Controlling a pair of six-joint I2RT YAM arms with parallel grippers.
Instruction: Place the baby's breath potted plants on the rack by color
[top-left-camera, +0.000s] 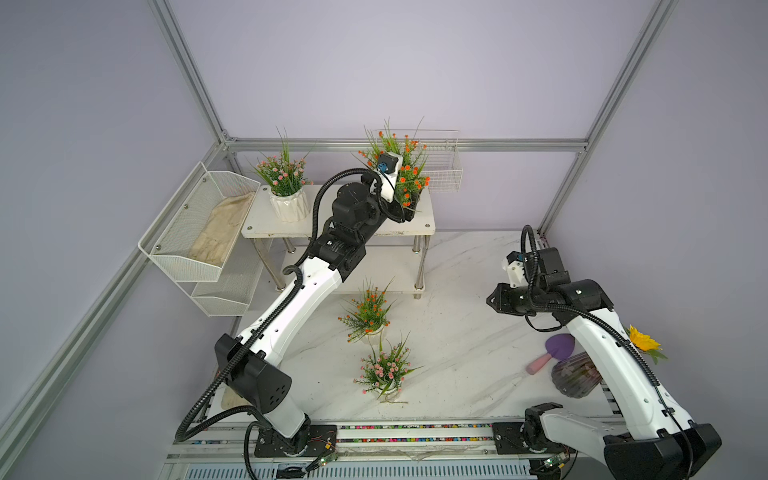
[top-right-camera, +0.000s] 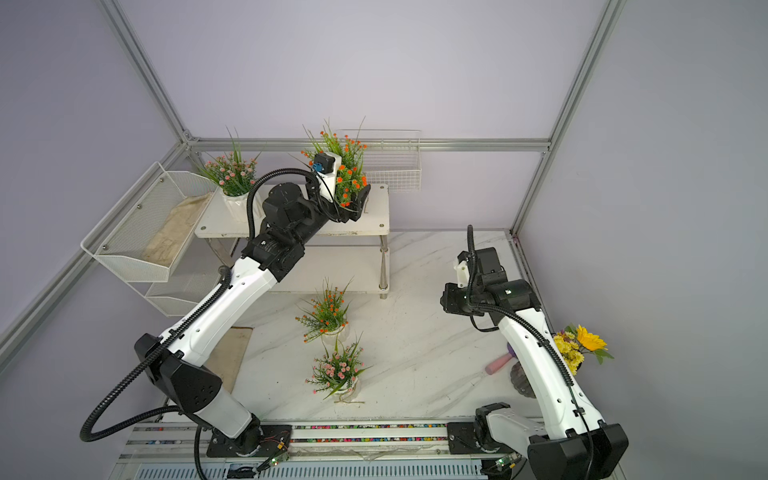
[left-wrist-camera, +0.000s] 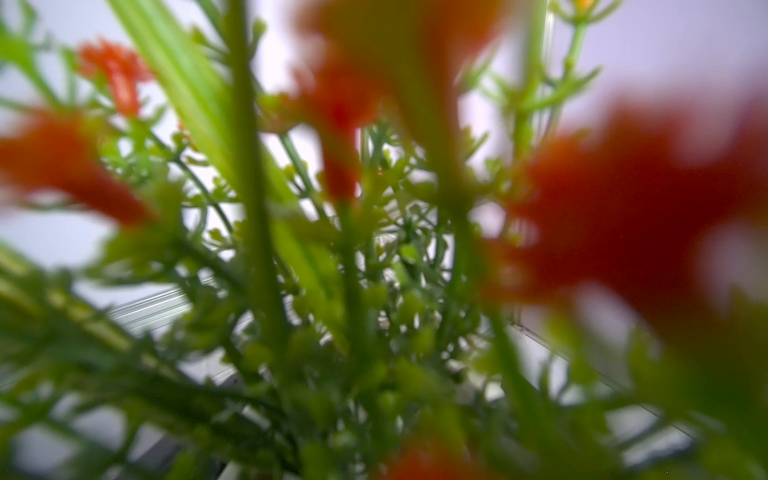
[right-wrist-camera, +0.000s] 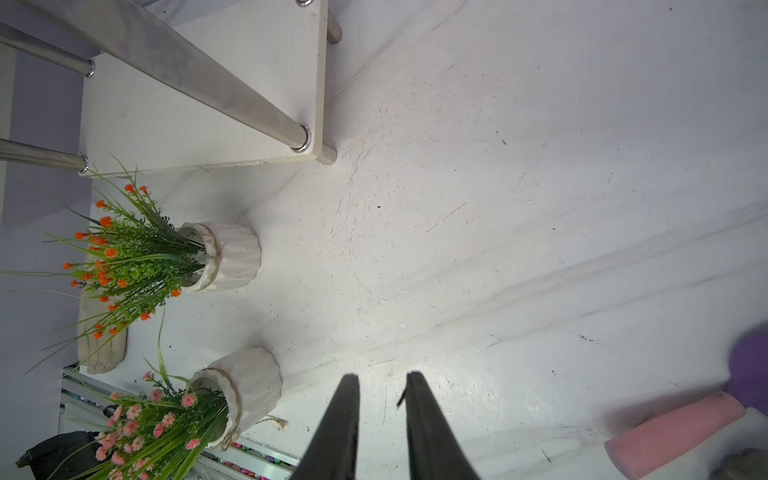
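An orange-flowered potted plant (top-left-camera: 414, 177) moves with my left gripper (top-left-camera: 408, 211), shut on it over the right part of the white rack's top shelf (top-left-camera: 257, 220). Leaves and orange blooms (left-wrist-camera: 336, 104) fill the left wrist view, hiding fingers and pot. At the top shelf's left end stands a pink-flowered plant (top-left-camera: 289, 204) in a white pot. On the table, another orange plant (right-wrist-camera: 222, 256) and a second pink plant (right-wrist-camera: 252, 388) stand in white pots. My right gripper is apart from them, its fingers slightly open and nothing between them.
A white mesh basket (top-left-camera: 185, 268) hangs left of the rack; a wire basket (top-left-camera: 444, 168) is behind it. Near the right arm lie a purple-and-pink tool (top-left-camera: 560, 345) and a ribbed vase (top-left-camera: 576, 376) with a yellow flower. The table's middle right is clear.
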